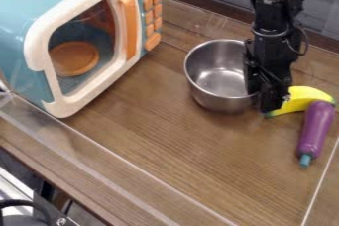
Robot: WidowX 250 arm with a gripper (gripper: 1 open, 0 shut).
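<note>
A steel pot (pixel 212 75) stands at the back middle of the wooden counter. My black gripper (pixel 265 99) is low at the pot's right side, just over a yellow banana (pixel 302 98); its fingers are dark against the dark arm, so how they stand is unclear. A purple eggplant (pixel 315 131) lies to the right, in front of the banana.
A toy microwave (pixel 54 22) with its opening facing right-front fills the left back, with an orange disc (pixel 74 57) inside. The counter's front middle (pixel 172 170) is clear. A wall (pixel 212 2) runs behind.
</note>
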